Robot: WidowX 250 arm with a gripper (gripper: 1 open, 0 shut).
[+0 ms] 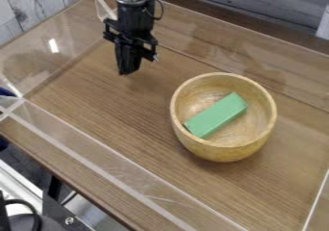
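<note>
My gripper [129,60] hangs over the wooden table at the upper middle left, black and shut, with nothing visible between its fingers. To the lower right of it a round tan bowl [221,146] holds a green rectangular block [216,115], lying diagonally inside.
The wooden tabletop [90,139] is mostly clear. A black cable [21,208] lies at the lower left edge. Pale items and the table's edge are at the upper left.
</note>
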